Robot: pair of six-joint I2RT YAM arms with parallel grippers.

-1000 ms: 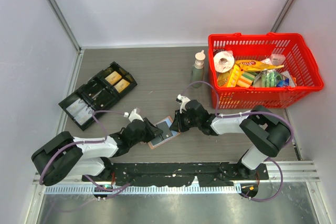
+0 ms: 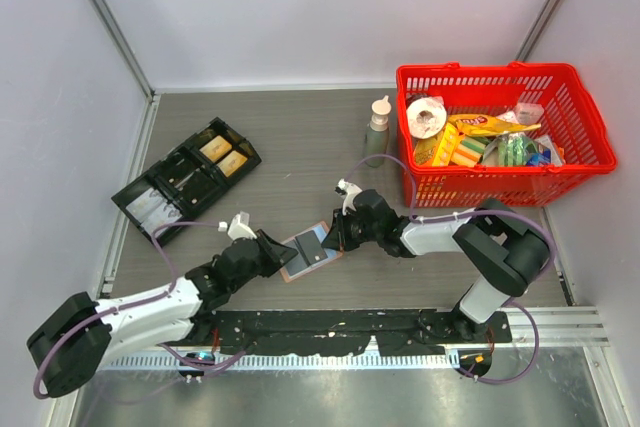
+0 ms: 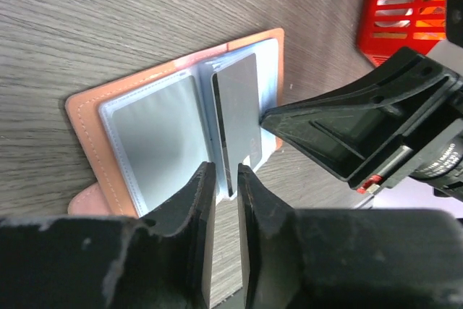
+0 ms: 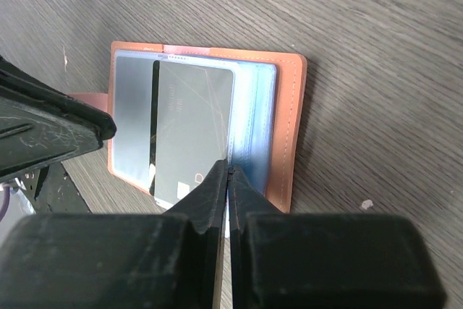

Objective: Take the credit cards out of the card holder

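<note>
The card holder (image 2: 310, 254) lies opened flat on the table, with a tan cover and pale blue sleeves. In the left wrist view, a grey card (image 3: 242, 103) with a black stripe sits in the right-hand sleeve, and the other half shows a plain grey panel (image 3: 163, 128). My left gripper is slightly open over the holder's lower part, with nothing visible between its fingers. Across from it, my right gripper is shut at the edge of the sleeves, seemingly pinching the holder there; its fingertips hide exactly what lies between.
A red basket (image 2: 490, 182) full of goods stands at the back right, with a grey bottle (image 2: 376, 137) beside it. At the left lies a black compartment tray (image 2: 185, 177). Bare table surrounds the holder behind and between these.
My left gripper has drawn back a little to the left, uncovering more of the holder's left half. The right gripper and the holder stay where they were.
</note>
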